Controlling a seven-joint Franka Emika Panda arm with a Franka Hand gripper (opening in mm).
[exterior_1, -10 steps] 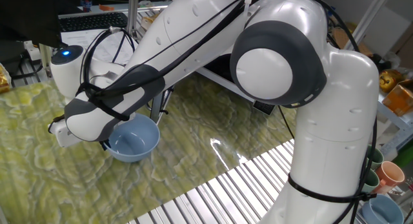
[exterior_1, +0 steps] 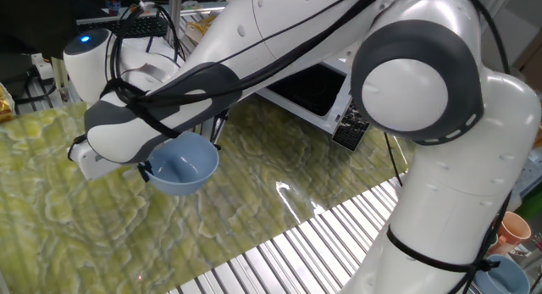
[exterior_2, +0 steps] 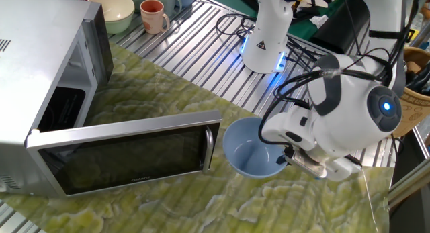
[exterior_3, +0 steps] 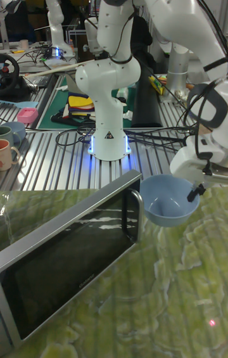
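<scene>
A light blue bowl (exterior_1: 184, 163), empty inside, hangs roughly upright at the end of the arm, over the green marbled mat. My gripper (exterior_2: 287, 154) is shut on its rim, at the side away from the microwave door. In exterior view 3, a dark fingertip laps over the edge of the bowl (exterior_3: 168, 201); the other is hidden. The microwave (exterior_2: 40, 72) stands with its door (exterior_2: 127, 156) wide open, and the door handle is close beside the bowl in exterior view 2.
Behind the microwave, a cream bowl (exterior_2: 115, 13), an orange mug (exterior_2: 154, 17) and a green mug (exterior_2: 167, 1) stand on the slatted metal table (exterior_2: 201, 65). Open mat lies in front of the door and bowl.
Over the last second the bowl has shifted slightly right and up in exterior view 1, together with the gripper. The arm's elbow has swung to the right.
</scene>
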